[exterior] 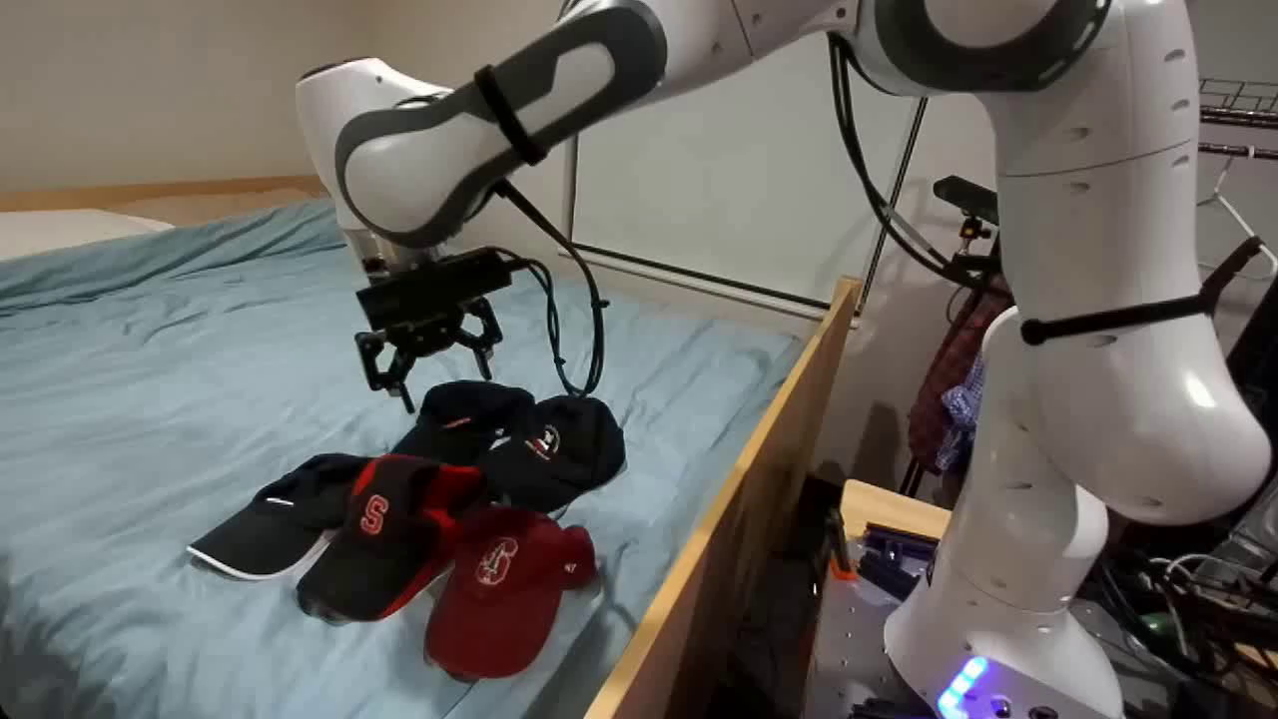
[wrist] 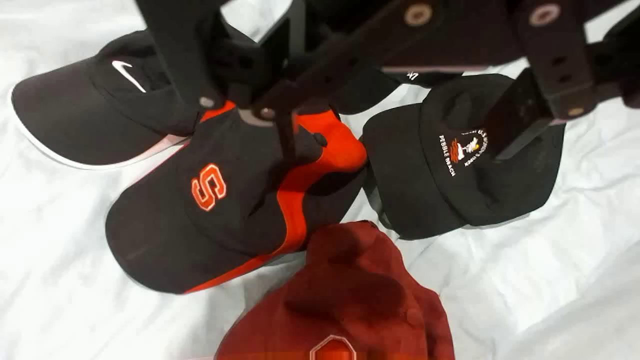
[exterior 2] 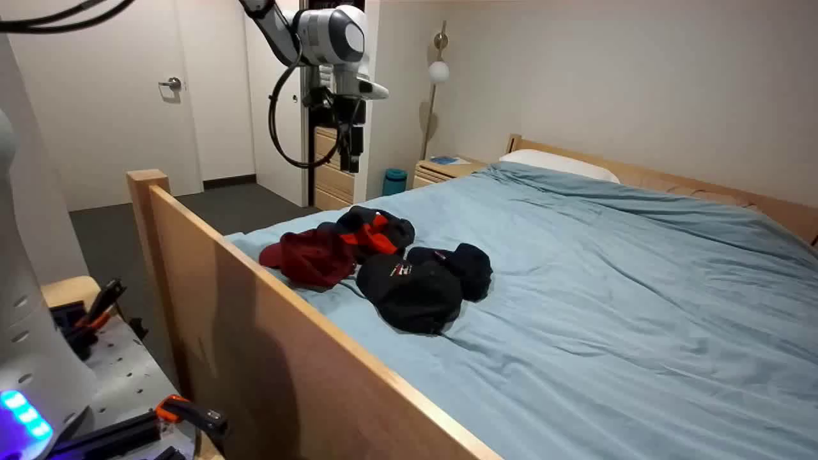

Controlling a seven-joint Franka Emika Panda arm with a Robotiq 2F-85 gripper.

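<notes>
My gripper [exterior: 446, 387] hangs above the pile of caps, its fingers spread apart with nothing between them. Exterior view 2 shows the gripper [exterior 2: 350, 163] edge-on, well clear of the bed. On the bed lie a black cap with a white swoosh and white brim edge [exterior: 271, 522], a black-and-red cap with an S [exterior: 371, 545], a maroon cap [exterior: 500, 595], a black cap with a round emblem [exterior: 557, 453] and another dark cap [exterior: 461, 413]. In the wrist view, the fingers partly cover the S cap [wrist: 174, 231] and the emblem cap [wrist: 414, 180]; the other dark cap is mostly hidden.
A light blue sheet [exterior: 132, 395] covers the bed, with wide free room to the left of the caps in exterior view 1. The wooden footboard [exterior: 731, 491] rises between the bed and my base. A white pillow [exterior 2: 560, 164] lies at the head end.
</notes>
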